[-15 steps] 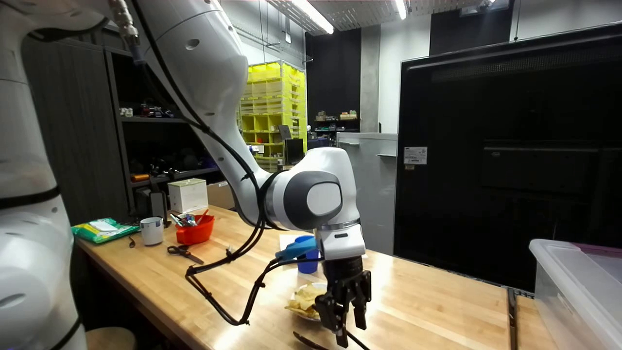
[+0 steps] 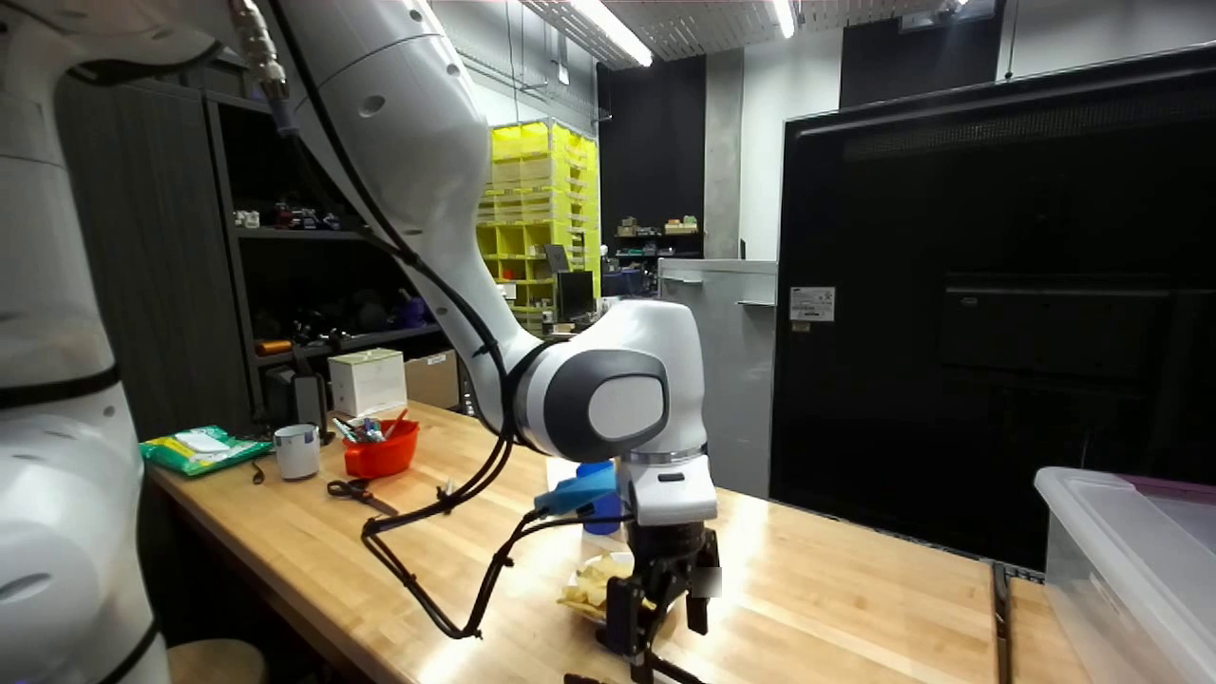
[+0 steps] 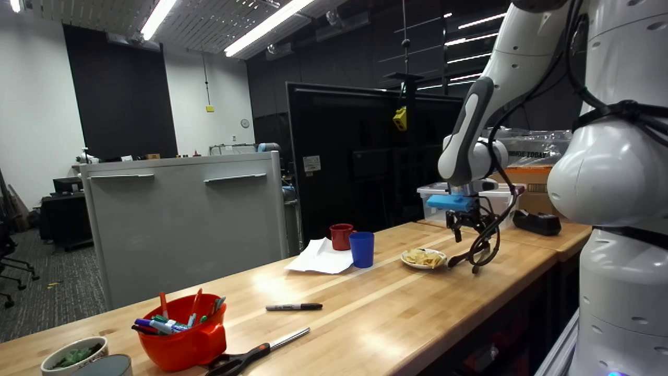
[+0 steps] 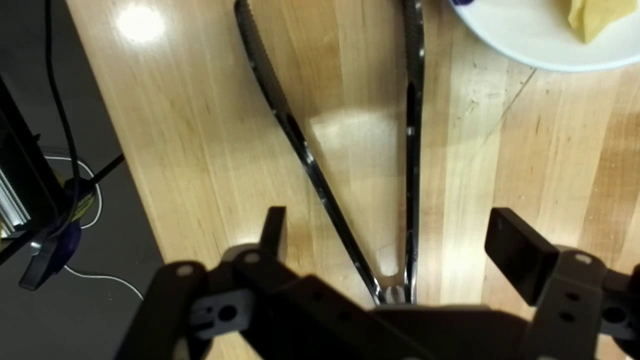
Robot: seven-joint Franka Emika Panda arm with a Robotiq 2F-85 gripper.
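Black tongs [image 4: 327,195] lie spread on the wooden table in the wrist view, their two arms meeting at a hinge near the bottom. My gripper stands open over the hinge end, one finger on each side of the tongs and bare table showing between. Its own body hides whatever lies below the hinge. A white plate [image 4: 522,48] with yellow chips [image 4: 600,18] sits past the tongs at the upper right. In exterior view 2, the gripper [image 3: 466,235] is just beyond the plate [image 3: 410,263], low above the table.
A blue cup [image 3: 362,249], a red mug [image 3: 341,236] and white paper [image 3: 320,257] stand together behind the plate. Farther along are a marker [image 3: 294,307], scissors [image 3: 253,357] and a red pen holder [image 3: 181,348]. A clear bin [image 2: 1123,559] is at the right. The table's edge runs close to the tongs.
My gripper has come down slightly and turned from a tilt to more upright. In exterior view 1, it has shifted a little left, toward the chips. The table objects look unmoved, except the tongs, which have shifted toward the camera.
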